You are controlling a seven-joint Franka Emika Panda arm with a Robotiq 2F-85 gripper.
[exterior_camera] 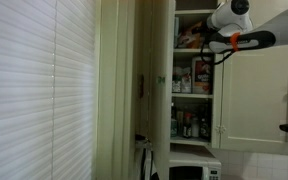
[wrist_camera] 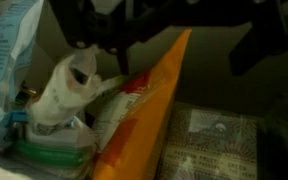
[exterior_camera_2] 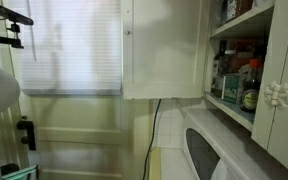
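In exterior view 1 my arm reaches in from the right, its gripper (exterior_camera: 205, 46) at the upper shelves of the open cabinet. The wrist view shows my gripper open, its dark fingers (wrist_camera: 259, 42) wide apart. Pointing up toward the gap is an orange packet (wrist_camera: 144, 125), with no finger seen closing on it. Left of it are a white rolled package (wrist_camera: 62, 98), a green item (wrist_camera: 52, 153) and a pale blue bag (wrist_camera: 6, 65). A box with printed text (wrist_camera: 209, 145) lies to the right. The wrist view is dark, so contact is hard to judge.
An open cabinet door (exterior_camera: 163, 85) stands left of the shelves, and a closed door (exterior_camera: 256, 95) is on the right. Several bottles (exterior_camera_2: 250, 88) crowd a lower shelf. A white microwave (exterior_camera_2: 201, 152) sits below on the counter.
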